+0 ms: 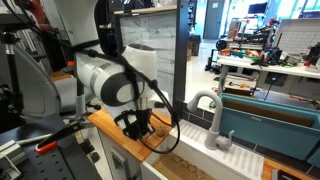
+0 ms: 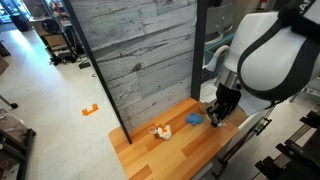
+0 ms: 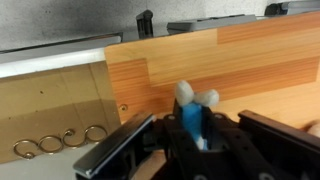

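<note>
My gripper (image 2: pixel 217 117) is low over the light wooden counter (image 2: pixel 160 156), by its edge. In the wrist view its dark fingers stand apart at the bottom, with a small white and blue thing (image 3: pixel 191 118) between them. Whether they touch it I cannot tell. In exterior view 2 a blue item (image 2: pixel 195 118) lies on the wood just left of the gripper, and a small white and orange item (image 2: pixel 162 131) farther left. In exterior view 1 the fingertips are small and dark against the wood.
A grey faucet (image 1: pixel 212 108) rises beside the counter. Past it, a teal bin (image 1: pixel 265 125) sits on the far side. A grey panel wall (image 2: pixel 150 60) stands behind the counter. Several ring-like shapes (image 3: pixel 58 142) show at the left in the wrist view.
</note>
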